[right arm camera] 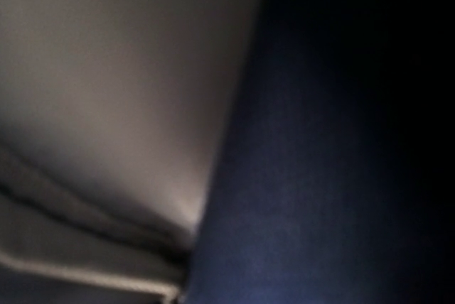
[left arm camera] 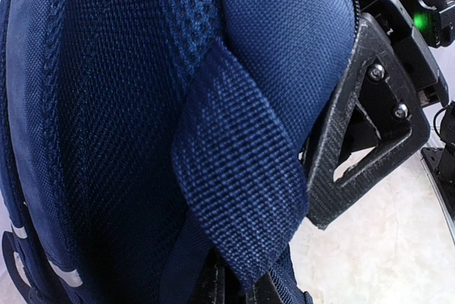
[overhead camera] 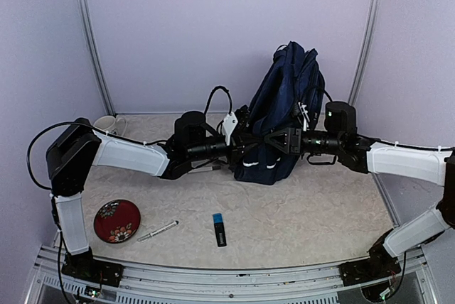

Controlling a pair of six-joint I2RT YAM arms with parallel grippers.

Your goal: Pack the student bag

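A navy backpack (overhead camera: 284,84) stands upright at the back right. My left gripper (overhead camera: 245,144) is at its front, shut on navy strap fabric (left arm camera: 238,169); its fingertips are mostly hidden by cloth. My right gripper (overhead camera: 281,140) is against the bag beside the left one; its black frame also shows in the left wrist view. Whether it holds cloth is unclear; the right wrist view is a close blur of navy fabric and a pale area. A red flowered round object (overhead camera: 117,220), a pen (overhead camera: 158,230) and a blue-capped marker (overhead camera: 220,233) lie at the front left and centre.
A white mug (overhead camera: 105,123) stands at the back left, partly behind the left arm. The front right of the table (overhead camera: 320,226) is clear. Walls close the back and sides.
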